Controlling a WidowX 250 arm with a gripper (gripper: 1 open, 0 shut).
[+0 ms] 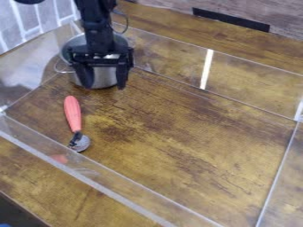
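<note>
My black gripper [102, 64] is at the upper left, pointing down over a metal pot [83, 46], which it partly hides. Its fingers appear spread apart, and whether they touch the pot cannot be told. A tool with a red handle [73, 113] and a round metal head [80, 143] lies on the wooden table [190, 133] at the lower left, apart from the gripper.
Clear plastic walls [142, 189] edge the table area along the front, back and sides. A white strip [207, 69] stands out at the back right. The middle and right of the table are bare.
</note>
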